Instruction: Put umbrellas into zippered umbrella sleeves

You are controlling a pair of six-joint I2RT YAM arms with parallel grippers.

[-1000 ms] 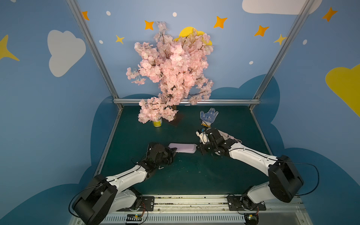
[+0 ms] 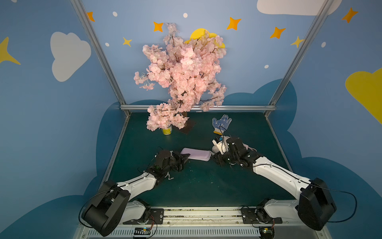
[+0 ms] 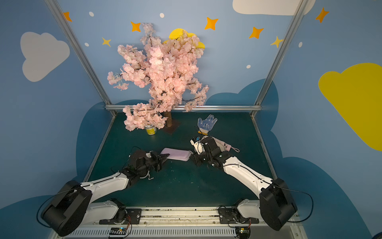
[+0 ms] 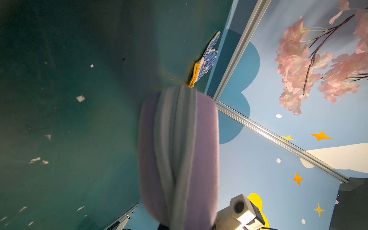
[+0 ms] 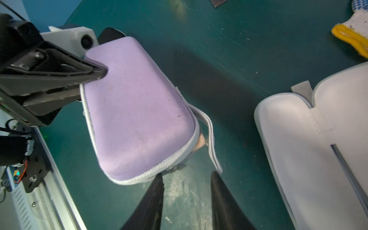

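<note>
A lilac, rounded sleeve with pale edging (image 5: 141,111) is raised above the table, my left gripper (image 2: 186,157) shut on its left end. In the left wrist view, its grey zipper band (image 4: 176,130) runs along the narrow side, and the sleeve covers my left fingers. A pale cord loop (image 5: 211,141) hangs at its other end. Close to that end, my right gripper has its fingers apart, nothing between them. Farther right, a white-lined case (image 5: 295,134) lies spread open on the table. I cannot make out an umbrella; whether one is inside the sleeve is hidden.
A blue-and-white glove with a yellow cuff (image 2: 221,123) lies at the back. Pink blossom branches (image 2: 187,75) and a yellow can (image 2: 166,130) stand at back left. The green table's front (image 2: 199,187) is clear.
The left gripper and lilac sleeve have shifted slightly to the right and away from the front edge. My right arm has moved a little to the right.
</note>
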